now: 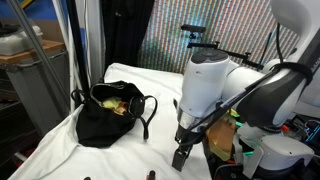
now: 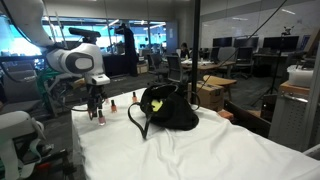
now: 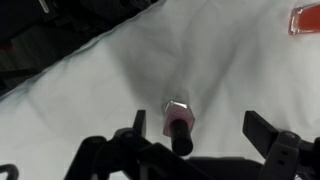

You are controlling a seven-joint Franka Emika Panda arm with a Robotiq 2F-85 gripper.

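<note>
In the wrist view a small pinkish bottle with a black cap (image 3: pixel 178 125) stands on the white cloth, between the spread fingers of my gripper. It sits nearer the left finger, with a gap on each side. From exterior view 1, my gripper (image 1: pixel 181 153) is low over the cloth and hides that bottle. A red bottle (image 3: pixel 306 19) shows at the wrist view's upper right corner. The black bag (image 1: pixel 100 128) lies open on the table, with yellow and other coloured things inside.
Dark caps of other small bottles (image 1: pixel 151 175) show at the bottom edge of exterior view 1. White cloth (image 2: pixel 190 150) covers the table, with bare room around the bag. A cardboard box (image 2: pixel 210 96) is behind the table.
</note>
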